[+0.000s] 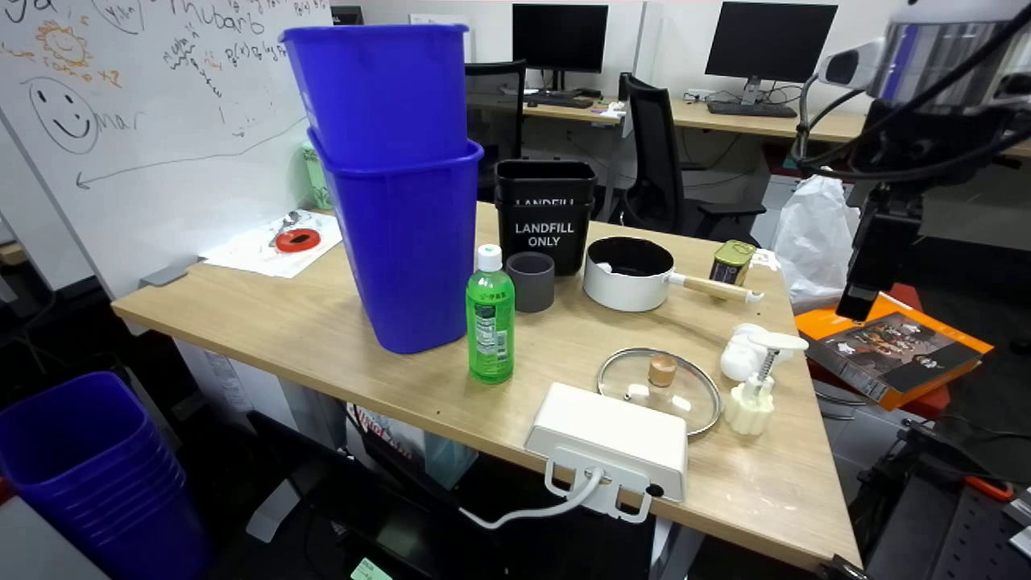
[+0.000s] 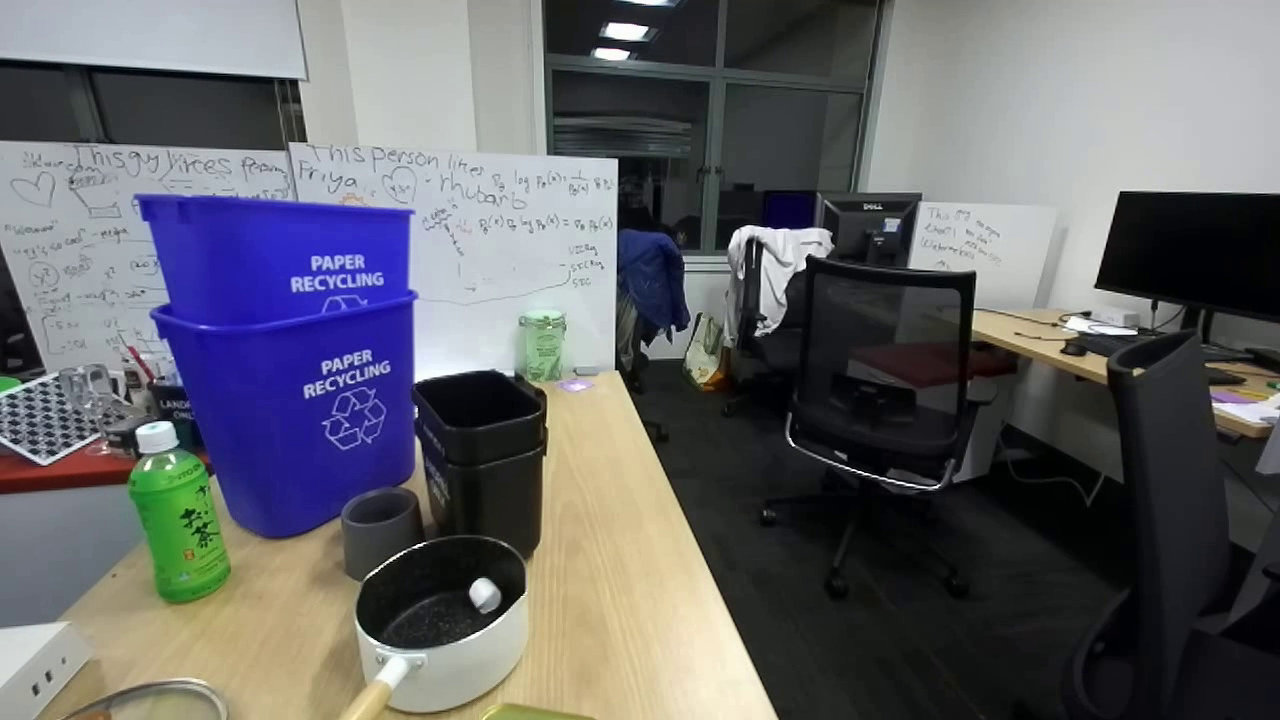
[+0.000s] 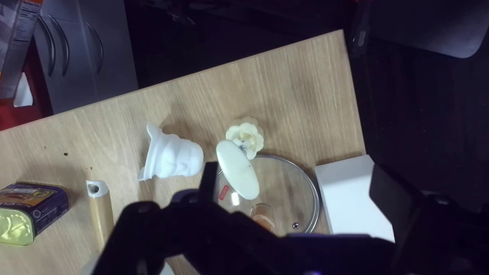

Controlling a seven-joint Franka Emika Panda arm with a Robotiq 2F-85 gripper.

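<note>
Above the table's right end, my gripper stands open, its fingers wide apart and nothing held between them. Below it in the wrist view are the glass lid point(image 3: 289, 192) and a cream press point(image 3: 238, 167) with a flower-shaped base and an oval top. A white moulded piece point(image 3: 176, 158) lies on its side left of the press. The white pot point(image 1: 623, 290) has a wooden handle and a small white object inside. Near that handle is a spam-like tin point(image 1: 731, 261). In exterior view 2 the gripper is out of sight.
A white box point(image 1: 614, 440) with a cable sits at the front edge. Further left are a green bottle point(image 1: 490, 324), a grey cup point(image 1: 532, 282), black bins point(image 1: 544, 232) and tall blue bins point(image 1: 401, 232). The table's right front corner is bare.
</note>
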